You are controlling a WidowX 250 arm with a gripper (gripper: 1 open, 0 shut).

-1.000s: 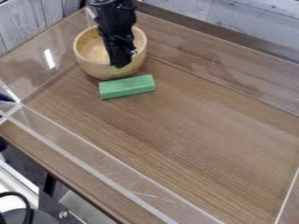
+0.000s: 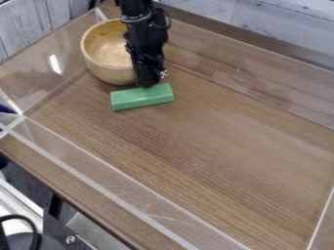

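My gripper [image 2: 139, 80] is lowered at the right side of a round beige bowl [image 2: 102, 51], its fingertips just above a green rectangular block [image 2: 141, 97] that lies on the wooden table in front of the bowl. The gripper is shut; I see nothing between the fingers, though they are small and dark here. Whether they touch the block I cannot tell.
The wooden table [image 2: 209, 166] is clear to the right and in the foreground. A dark object [image 2: 19, 232] sits at the lower left corner, beyond the table's edge.
My gripper has moved down from over the bowl's right part toward the green block. The bowl and block look about where they were.
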